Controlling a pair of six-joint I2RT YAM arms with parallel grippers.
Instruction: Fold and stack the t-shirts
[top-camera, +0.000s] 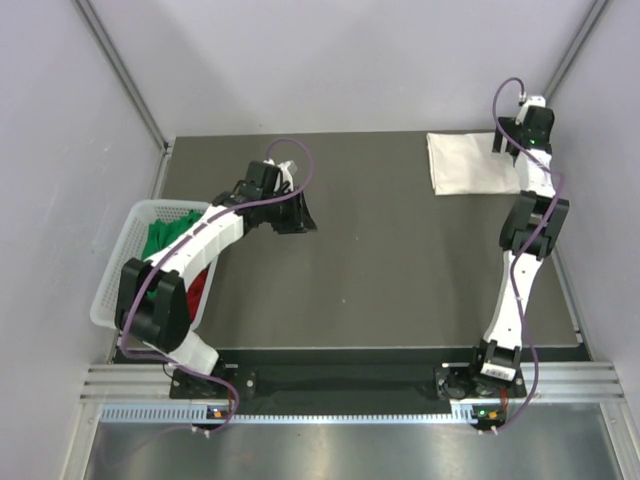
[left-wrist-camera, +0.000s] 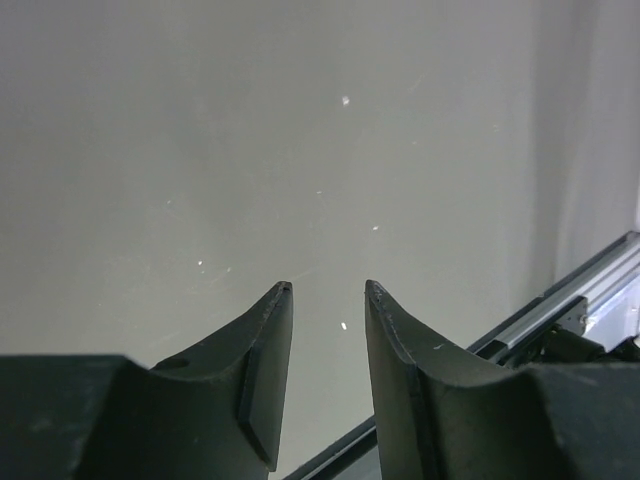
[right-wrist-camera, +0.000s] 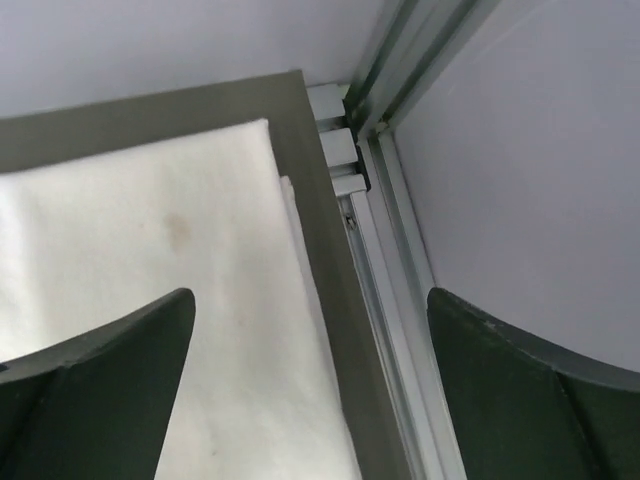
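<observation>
A folded white t-shirt (top-camera: 468, 163) lies flat at the table's far right, its stacked layers showing along the right edge in the right wrist view. Over that edge my right gripper is spread wide, one finger (right-wrist-camera: 140, 360) above the cloth and the other beyond it, near the wall. Nothing is pinched between them. My left gripper hovers over bare table at centre left, its fingertips apart with only air between. Green cloth (top-camera: 168, 232) and red cloth (top-camera: 197, 293) lie in the white basket (top-camera: 113, 262), partly hidden by the left arm.
The grey table (top-camera: 370, 270) is bare through the middle and front. Close behind and right of the folded shirt stand pale walls, with a metal rail (right-wrist-camera: 400, 240) along the right side. The basket fills the left edge under my left arm.
</observation>
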